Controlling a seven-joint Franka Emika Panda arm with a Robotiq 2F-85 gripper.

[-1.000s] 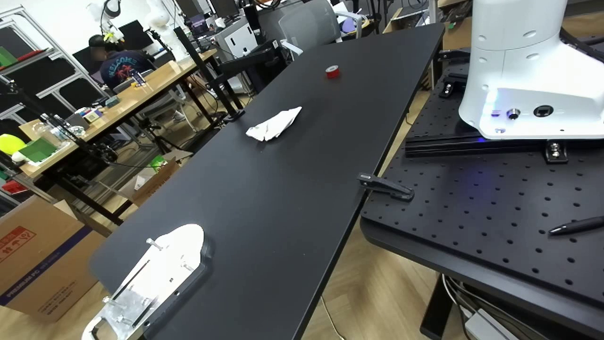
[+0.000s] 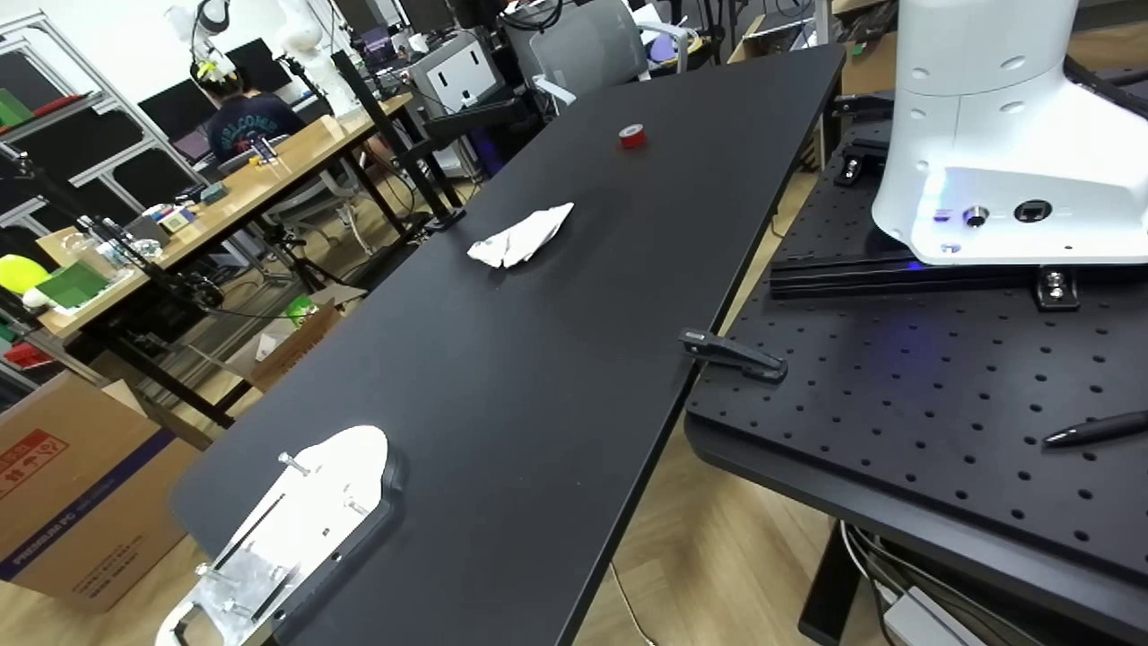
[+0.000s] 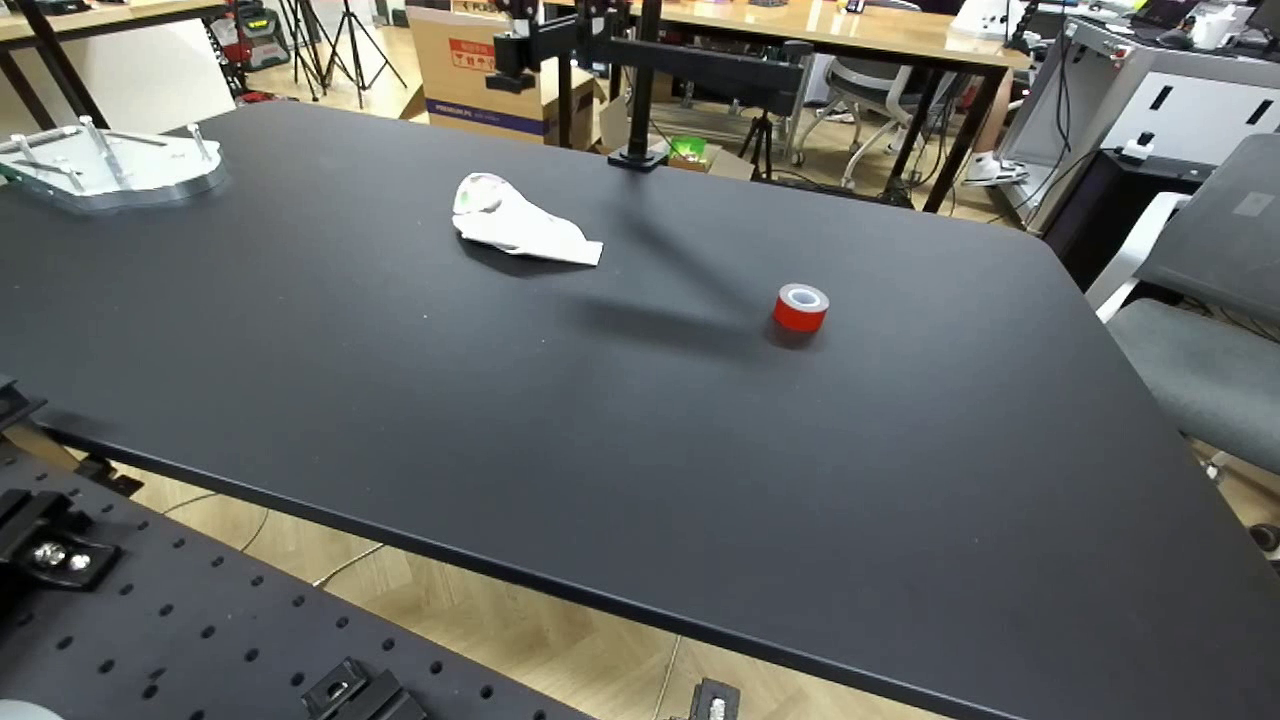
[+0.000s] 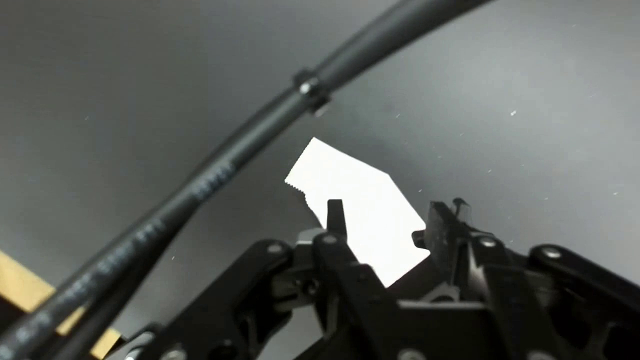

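Note:
A crumpled white tissue (image 2: 523, 238) lies on the black table, on the far side from the robot base in exterior view 1. In exterior view 2 the same tissue (image 3: 516, 223) is left of centre, towards the back edge. The wrist view looks down on this white sheet (image 4: 354, 186). My gripper is over its lower part, its fingers (image 4: 336, 217) apart and white showing between them. How high the fingers hang above the sheet is hard to tell. A red tape roll (image 3: 800, 308) stands on the table, apart from the tissue.
A white plate fixture with upright pins (image 2: 307, 506) sits at the table's near-left end. A dark post (image 3: 649, 84) rises at the back edge. Between tissue, tape roll and fixture the black tabletop (image 2: 484, 398) is bare. A thick cable (image 4: 240, 156) crosses the wrist view.
At the top edge of exterior view 1, a dark part and a cable loop hang lower than before. The person in the background has turned. Tissue, tape roll and fixture have not moved.

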